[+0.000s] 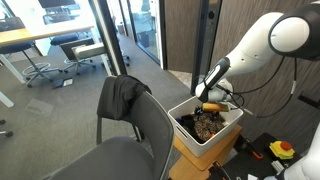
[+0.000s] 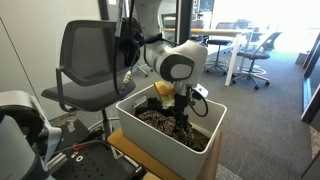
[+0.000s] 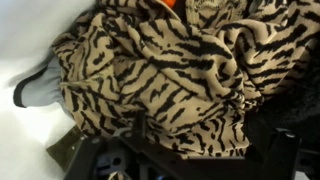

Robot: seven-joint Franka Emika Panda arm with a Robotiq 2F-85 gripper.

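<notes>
A tiger-striped brown and black cloth [image 3: 165, 75] lies crumpled and fills most of the wrist view. It is among the contents of a white box [image 2: 175, 153]. My gripper points down over this cloth, its dark fingers apart at the bottom of the wrist view. No fabric shows held between them, though whether the fingertips touch the cloth is hard to tell. A grey piece [image 3: 40, 88] lies at the left of the cloth, and a bit of orange [image 3: 171, 3] shows at the top edge.
The box's white walls [image 1: 192, 147] surround the gripper on all sides. A grey office chair [image 2: 88, 60] stands close by the box. On the dark surface beside the robot base sits a red and yellow object [image 1: 282, 149]. Open carpet [image 1: 60, 125] lies beyond.
</notes>
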